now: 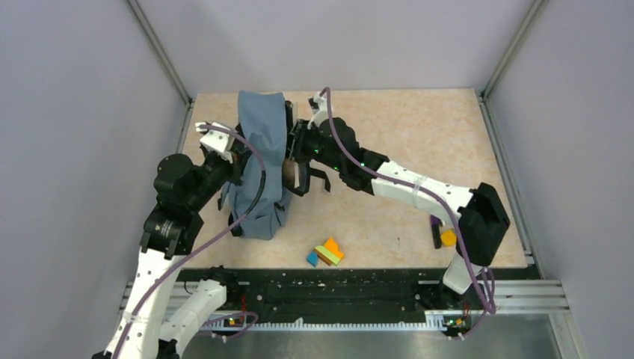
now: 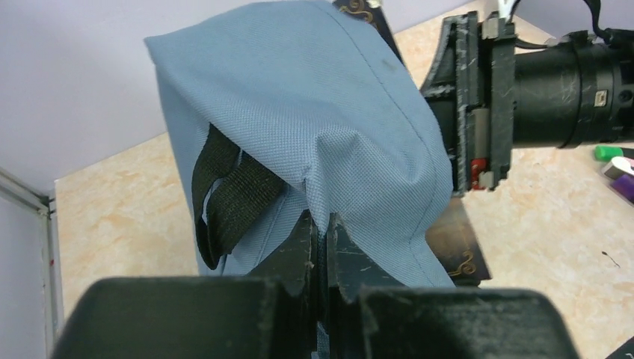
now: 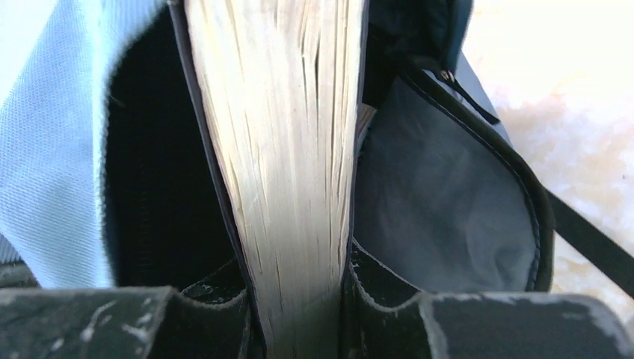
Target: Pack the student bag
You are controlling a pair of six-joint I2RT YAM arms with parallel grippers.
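Note:
The blue-grey student bag (image 1: pixel 262 138) lies at the left of the table, its mouth facing right. My left gripper is shut on a pinched fold of the bag's cloth. My right gripper is shut on a thick book with dark covers, whose pale page edges (image 3: pixel 280 142) run up between the fingers. The book stands in the bag's opening, between the blue flap and the dark grey lining (image 3: pixel 448 194). From above, the flap and right gripper hide most of it. How deep the book sits cannot be told.
Building blocks (image 1: pixel 327 252) lie near the table's front edge. At the front right are a dark marker (image 1: pixel 436 233) and a yellow item (image 1: pixel 448 238). A black strap (image 1: pixel 320 178) trails right of the bag. The table's middle and back right are clear.

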